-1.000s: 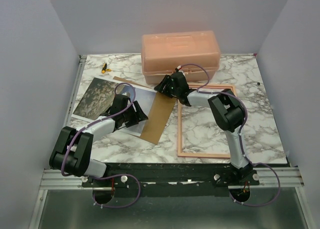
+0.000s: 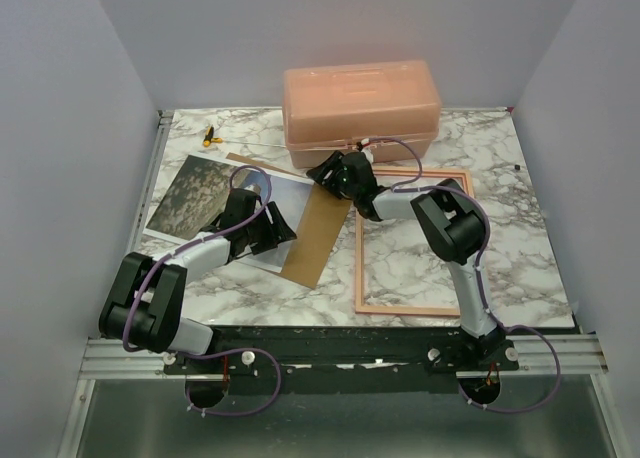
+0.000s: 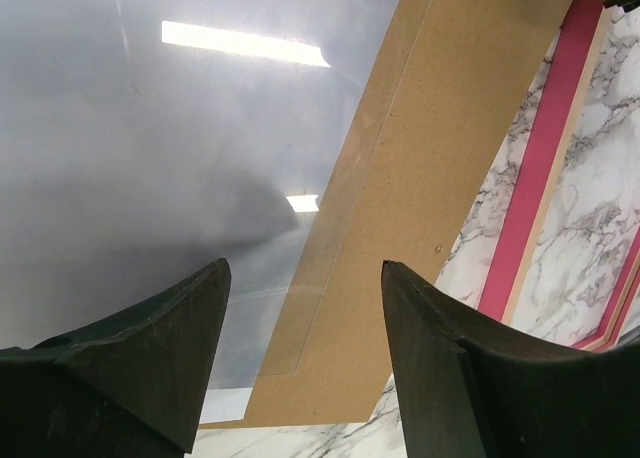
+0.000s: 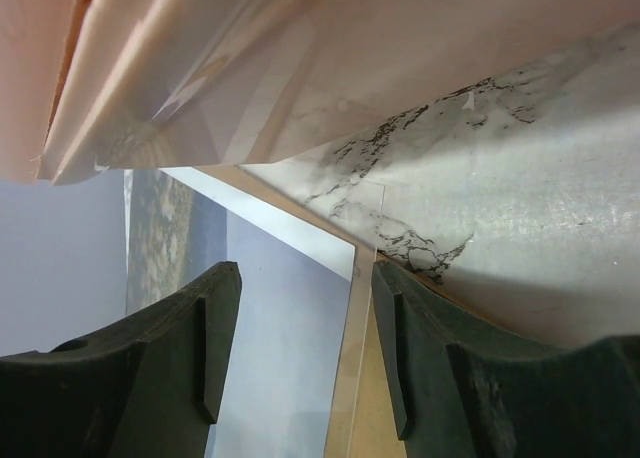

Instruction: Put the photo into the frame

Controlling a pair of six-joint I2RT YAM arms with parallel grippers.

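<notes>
A photo (image 2: 185, 203) lies at left, overlapped by a clear pane, over a brown backing board (image 2: 320, 248). The empty wooden frame (image 2: 359, 278) lies right of them; red-edged in the left wrist view. My left gripper (image 2: 275, 228) is open above the pane's right part; in its wrist view the pane edge (image 3: 340, 218) runs between the fingertips. My right gripper (image 2: 325, 170) is open at the board's upper corner, beside the pink box, with the thin clear pane's edge between its fingers in the right wrist view.
The large pink box (image 2: 362, 103) fills the back centre, close above my right gripper. A small yellow tool (image 2: 213, 140) lies at back left. Bare marble (image 2: 520, 248) is free at right.
My right gripper has shifted very slightly at the board's upper corner. The left arm looks still.
</notes>
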